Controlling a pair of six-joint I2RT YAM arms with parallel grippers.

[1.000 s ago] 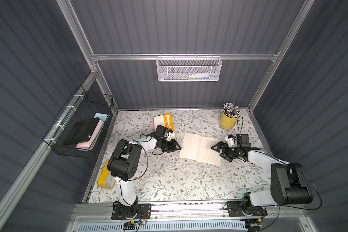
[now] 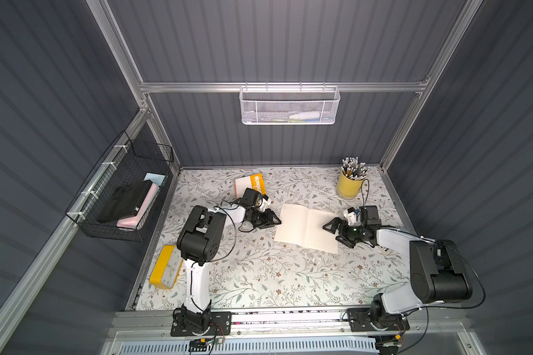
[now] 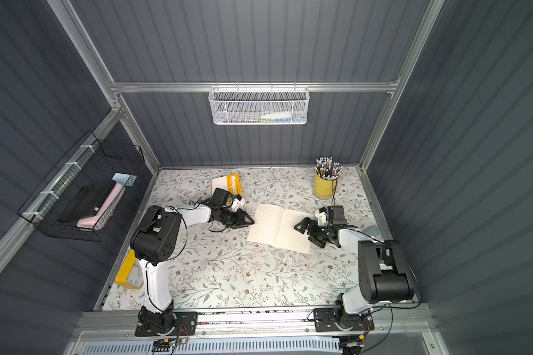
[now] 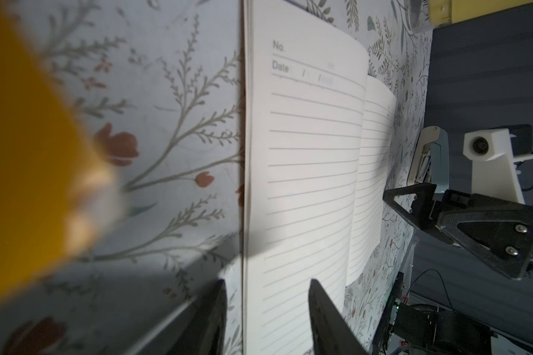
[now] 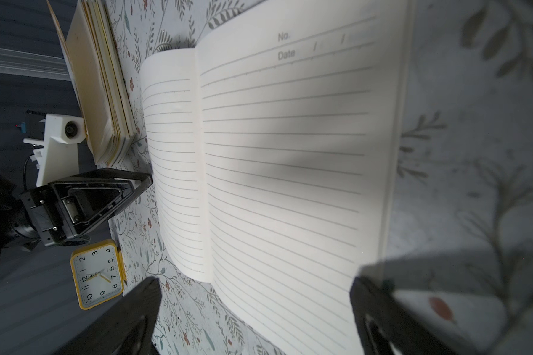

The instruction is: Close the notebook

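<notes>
The notebook [image 2: 306, 227] lies open and flat on the floral table, with lined pages on both sides of its fold. In the left wrist view, the open left gripper has the notebook's left edge [image 4: 248, 177] between its fingertips in the image; contact cannot be told. At the opposite side, my right gripper is spread wide, one fingertip over the right page [image 5: 290, 177] and the other by the page's outer edge. Nothing is gripped by either one.
Behind the left arm lies an orange-and-white notebook stack [image 2: 242, 184]. A yellow pencil cup [image 2: 349, 186] stands at the back right, and a yellow clock [image 2: 166, 266] at the left edge. The table in front of the open notebook is clear.
My left gripper has edged right, up to the notebook's left edge. The right arm has shifted slightly left. The notebook has not moved.
</notes>
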